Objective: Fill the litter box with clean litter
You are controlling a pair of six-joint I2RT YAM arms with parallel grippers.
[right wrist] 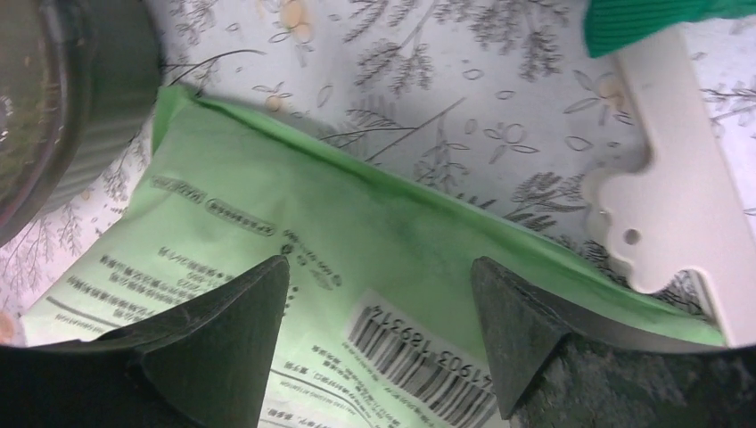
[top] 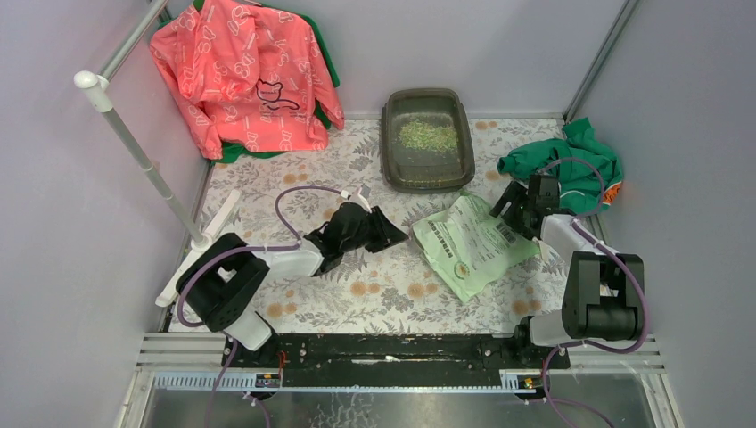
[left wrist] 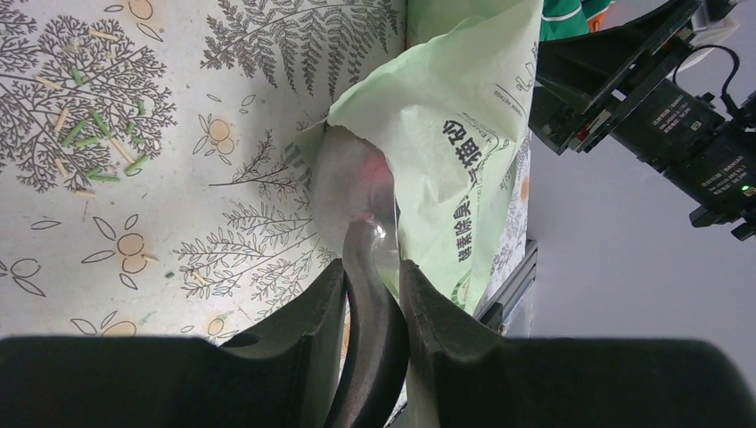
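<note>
The litter box, a grey tray with thin green pellets in it, stands at the back centre. A pale green bag with printing lies in front of it. My left gripper is shut on a metal scoop, whose blade is inside the bag's opening, partly covered by it. My right gripper is part open above the bag's right part, its fingers either side of a stretch of printed plastic and barcode; whether it touches is unclear.
A green garment lies at the back right, a pink garment at the back left. A white pole frame is on the left. A white part lies beside the bag. A few loose pellets are on the floor.
</note>
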